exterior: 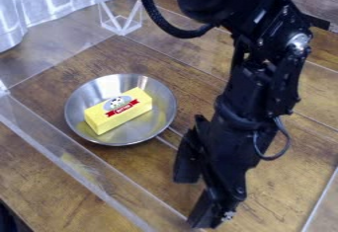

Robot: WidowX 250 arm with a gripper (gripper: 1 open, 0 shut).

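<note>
A yellow block with a cow logo and red label [119, 111] lies in a steel bowl [90, 87] on the wooden surface, left of centre. My black gripper [196, 182] is low over the surface at the lower right, apart from the bowl and to its right. Its fingers are open, with nothing visible between them; the arm hides part of the surface behind it.
A clear plastic strip [66, 155] runs along the lower left. A small clear stand [121, 14] and white curtain [30, 9] are at the back left. Bare wood [185, 78] lies behind the bowl.
</note>
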